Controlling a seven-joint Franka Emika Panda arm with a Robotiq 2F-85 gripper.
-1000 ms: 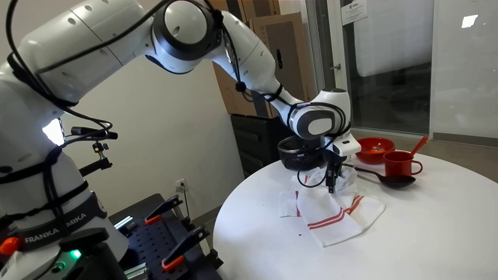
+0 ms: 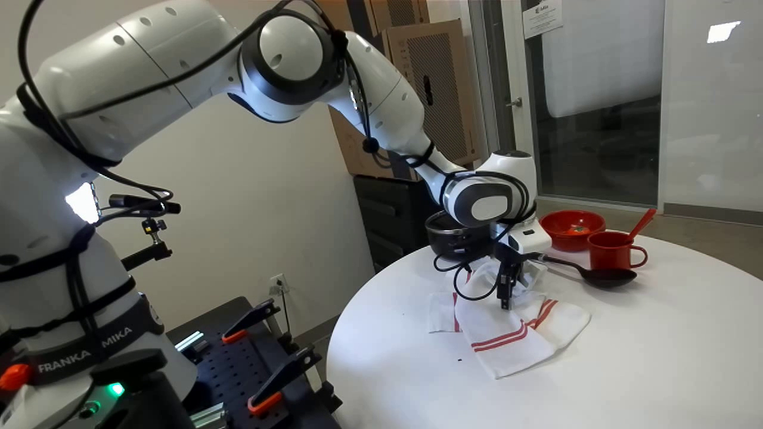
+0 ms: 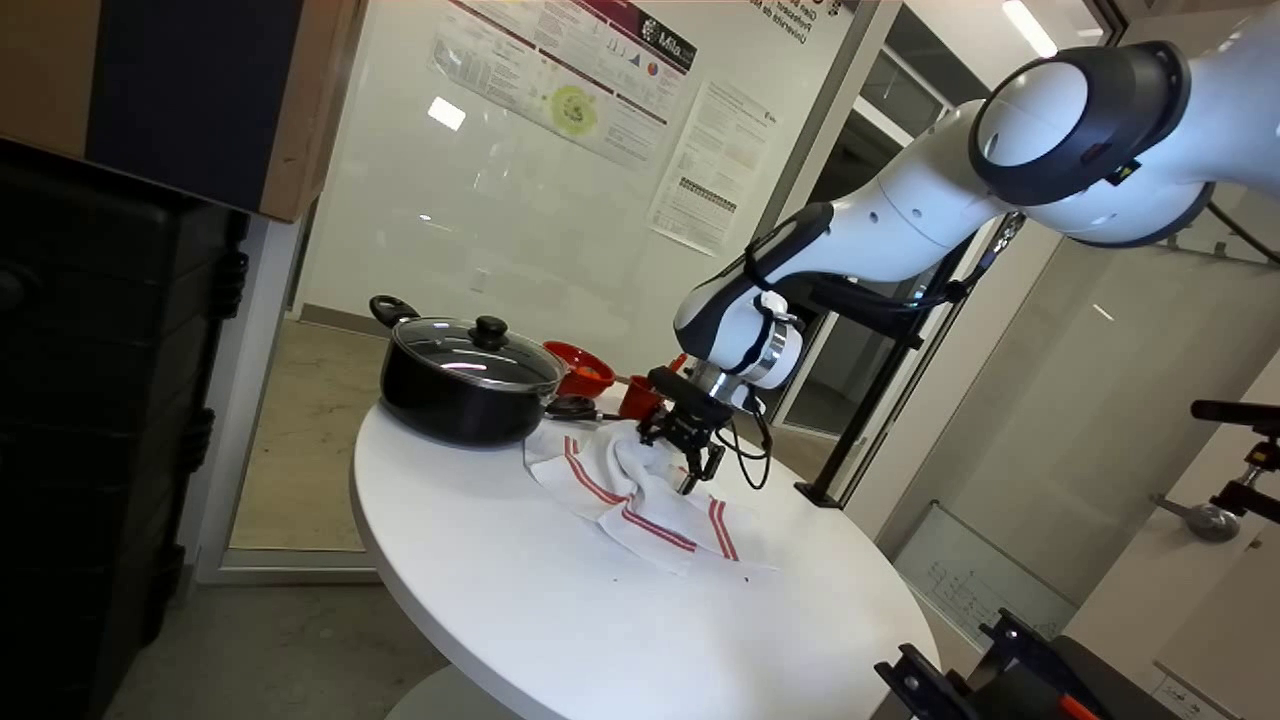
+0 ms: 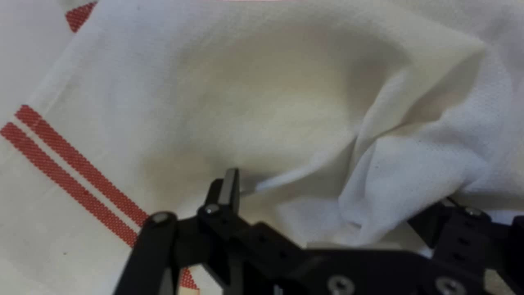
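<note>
A white towel (image 2: 504, 336) with red stripes lies crumpled and partly folded on the round white table (image 2: 400, 364). My gripper is low over it, open, fingers pointing down. In the wrist view a bunched fold of the towel (image 4: 417, 167) rises between the widely parted fingers, nearer the right one. The left finger (image 4: 229, 189) stands over a flatter part of the cloth. The right fingertip is partly hidden behind the fold. From the second exterior view, the gripper (image 3: 684, 462) is at the right side of the towel's raised middle (image 3: 642, 462).
Behind the towel stands a black pot (image 3: 462, 402) with a glass lid. A black ladle (image 2: 608, 277), a red mug (image 2: 609, 250) with a red utensil, and a red bowl (image 2: 572, 229) are at the back. The table's front is clear.
My gripper has come down toward the towel, its fingers now lower against the cloth. The towel's outline looks much the same, and the other objects have stayed put.
</note>
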